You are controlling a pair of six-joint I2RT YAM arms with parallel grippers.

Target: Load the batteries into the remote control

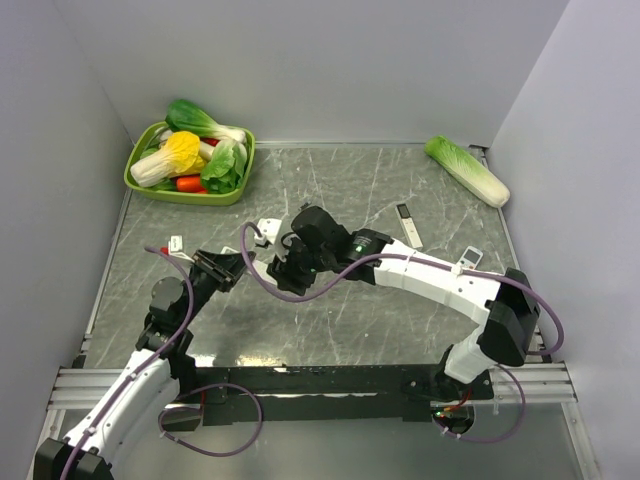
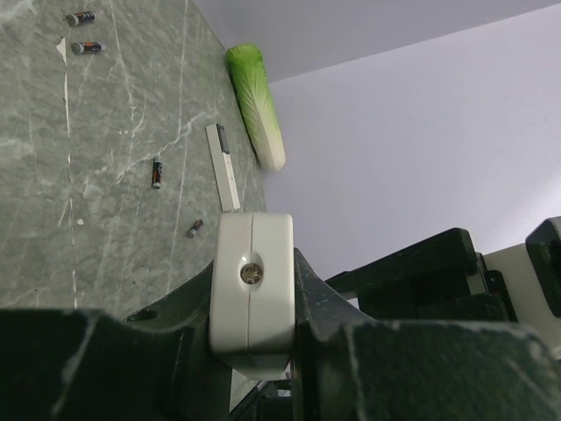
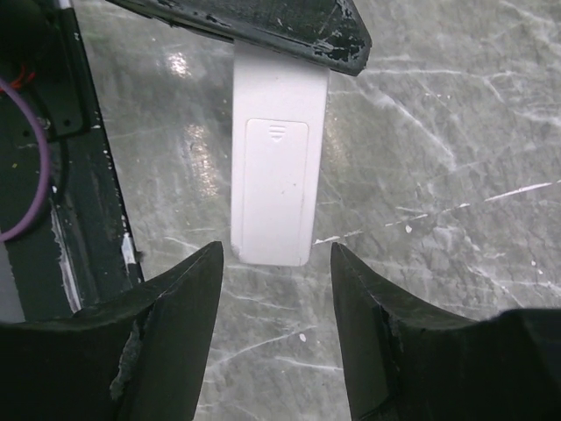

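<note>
A white remote (image 3: pixel 276 193) is clamped by its near end in my left gripper (image 1: pixel 243 262), which is shut on it. Its back faces the right wrist camera, battery cover (image 3: pixel 277 175) in place. My right gripper stands open around the remote's free end, one finger on each side with gaps showing. In the left wrist view, several small dark batteries lie on the table, among them one battery (image 2: pixel 157 173) in the middle and another battery (image 2: pixel 88 47) at the upper left. The right arm hides most of that area in the top view.
Two other remotes, a slim white remote (image 1: pixel 408 226) and a shorter remote (image 1: pixel 470 257), lie at the right. A cabbage (image 1: pixel 468 171) rests at the back right, and a green basket (image 1: pixel 190 199) of vegetables stands back left. The front middle of the table (image 1: pixel 350 325) is clear.
</note>
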